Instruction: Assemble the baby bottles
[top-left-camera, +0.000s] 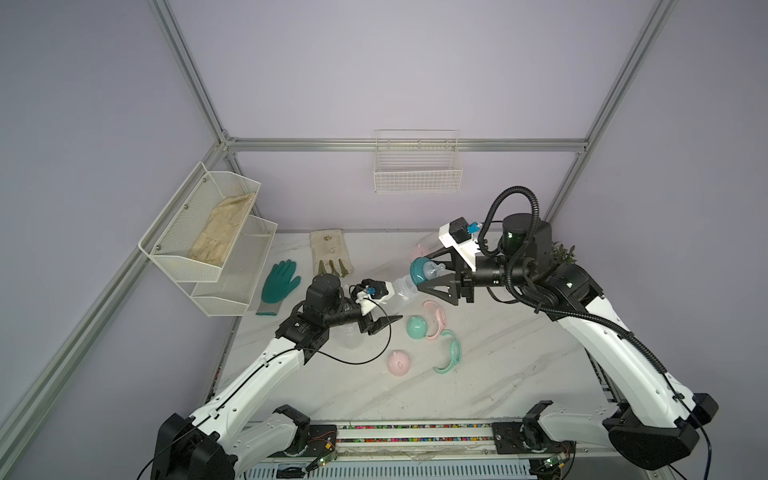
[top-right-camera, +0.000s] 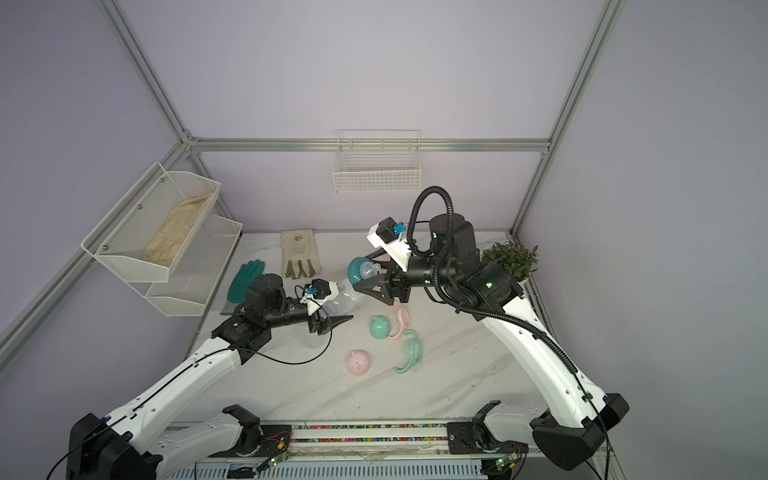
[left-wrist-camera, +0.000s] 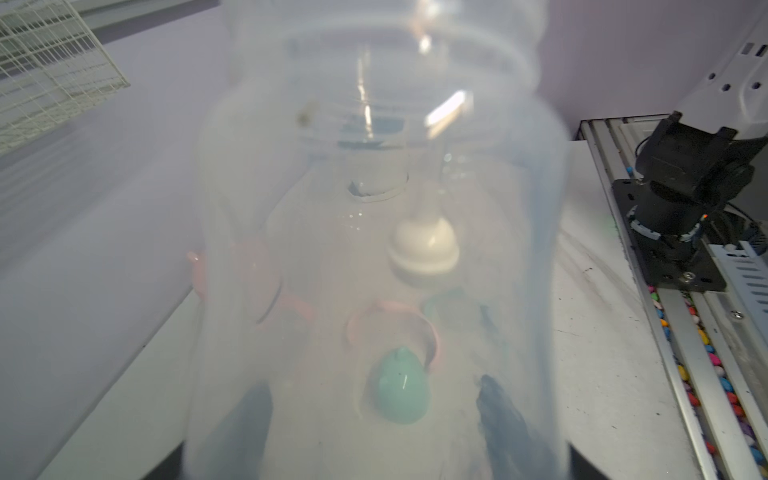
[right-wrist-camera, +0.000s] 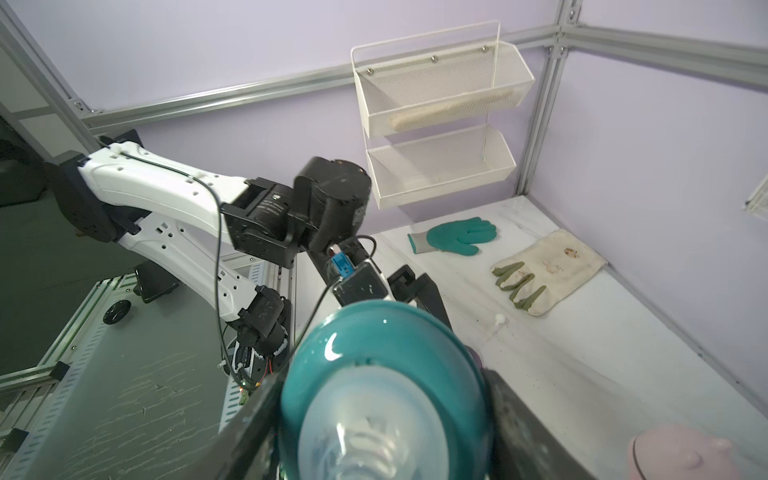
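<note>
My left gripper is shut on the clear bottle, which it holds tilted above the table. Through the bottle wall, a straw with a white weighted end shows in the left wrist view. A teal collar with a clear nipple sits at the bottle's mouth; how tightly it is seated cannot be told. Around that collar, my right gripper stands open, one finger on either side. On the table lie a teal cap, a pink cap, a pink handle and a teal handle.
Behind the right gripper, a pink-topped item is partly hidden. Gloves and a cloth glove lie at the back left, below the white wall rack. The table's front right is clear.
</note>
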